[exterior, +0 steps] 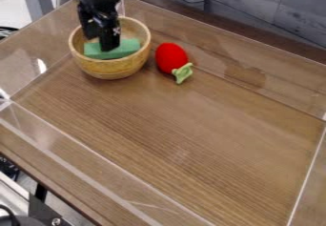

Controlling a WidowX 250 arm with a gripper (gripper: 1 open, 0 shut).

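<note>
My black gripper (pixel 102 30) reaches from the top into the back of a tan bowl (pixel 112 66) at the upper left, over a green block (pixel 113 50) lying in it. Its fingertips are dark and small in the view. A red object with a pale green end (pixel 173 56), like a toy vegetable, lies on the table just right of the bowl.
The wooden table (pixel 192 144) is clear in front and to the right. A grey wall (pixel 274 1) stands along the back right. Cables lie beyond the table's left edge.
</note>
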